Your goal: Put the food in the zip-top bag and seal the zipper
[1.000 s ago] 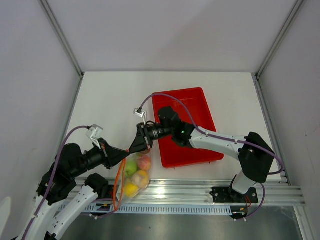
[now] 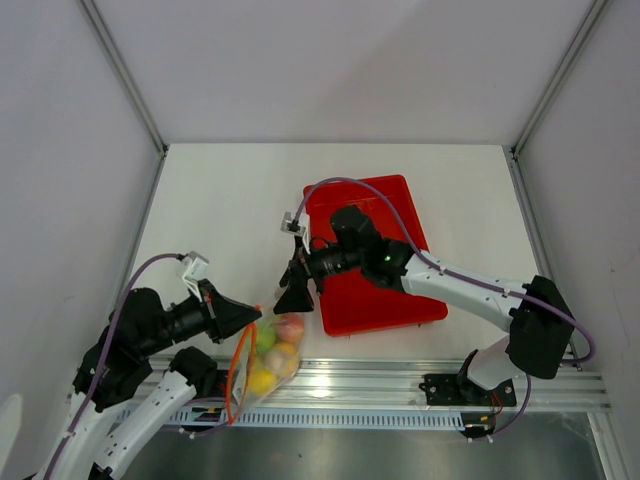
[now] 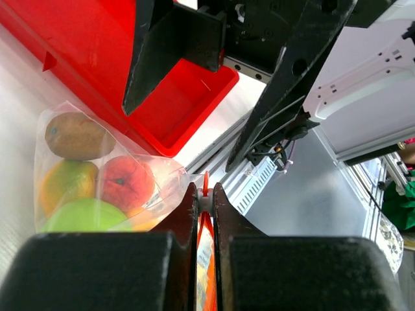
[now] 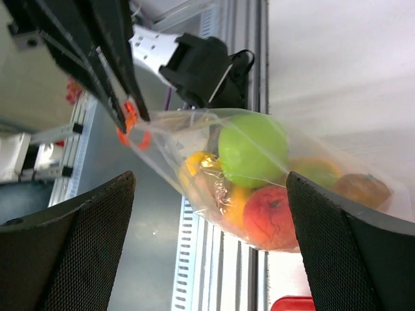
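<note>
A clear zip top bag (image 2: 275, 365) with fruit (green, yellow, red, brown) lies near the table's front edge; in the left wrist view its plastic (image 3: 97, 162) shows the fruit inside. My left gripper (image 2: 255, 316) is shut on the bag's orange zipper end, whose strip hangs down. My right gripper (image 2: 300, 300) is open above the bag, its fingers wide apart; in the right wrist view the bag's fruit (image 4: 253, 149) shows between and beyond them.
A red bin (image 2: 380, 315) sits behind the bag, partly under my right arm. The white table is clear at back left. The front edge has a metal rail (image 2: 340, 380), with a drop beyond.
My right gripper has moved right and turned, away from my left gripper's tip. My left gripper has shifted slightly, still holding the zipper end.
</note>
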